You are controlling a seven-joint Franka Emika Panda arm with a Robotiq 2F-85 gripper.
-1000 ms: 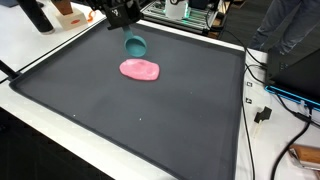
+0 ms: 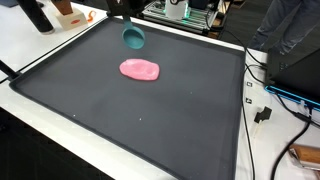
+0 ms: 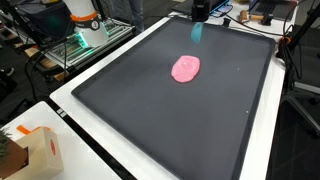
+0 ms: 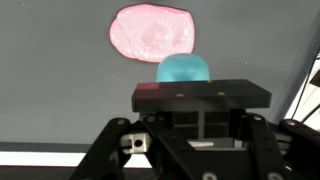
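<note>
A teal cup-like object hangs from my gripper near the far edge of the dark table mat. Its rounded end pokes out past the gripper in the wrist view, and the fingers are shut on it. In exterior view 2 the gripper sits above the teal object. On the mat, a flat pink piece lies a little nearer the camera than the teal object. The wrist view has this pink piece just beyond the teal end, apart from the fingers.
The dark mat is bare apart from the pink piece. Cables run along its right side, beside a small black item. An orange-and-white object stands at the far left, off the mat.
The gripper has risen and drawn back out of the top of exterior view 1, carrying the teal object slightly upward. The pink piece has stayed put.
</note>
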